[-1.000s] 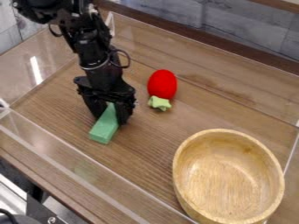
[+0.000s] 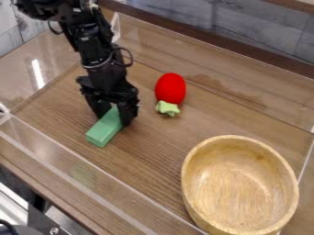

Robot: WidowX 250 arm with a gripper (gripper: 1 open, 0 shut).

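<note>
My black gripper [image 2: 110, 105] is lowered over a green rectangular block [image 2: 101, 132] that lies on the wooden table at left. Its fingers straddle or cover the block's upper end; whether they grip it I cannot tell. A red oval object [image 2: 171, 88] lies to the right of the gripper, with a small light-green piece [image 2: 167, 108] just below it.
A large tan bowl [image 2: 240, 185] fills the lower right of the table [image 2: 147, 174]. The back right of the table is clear, bounded by a raised edge and wall.
The gripper and green block have shifted slightly to the left. The red object, small piece and bowl look unchanged.
</note>
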